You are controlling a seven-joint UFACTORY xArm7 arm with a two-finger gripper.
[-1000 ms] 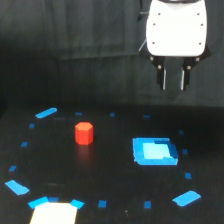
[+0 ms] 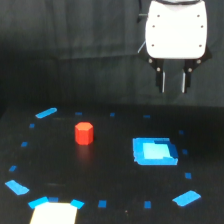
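My white gripper (image 2: 173,79) hangs at the upper right, its two thin fingers apart with nothing between them, high above the dark table (image 2: 110,180). A red hexagonal block (image 2: 84,133) rests on the left half of the table. At the right, below the gripper, lies a square outlined in blue tape (image 2: 138,148) with a lighter, pale patch (image 2: 157,152) inside it.
A pale cream square (image 2: 54,212), cut off by the frame's bottom edge, lies at the lower left beside blue tape. Small blue marks and tape strips dot the table. The middle is clear.
The gripper has shifted very slightly; the block and table markings are unchanged.
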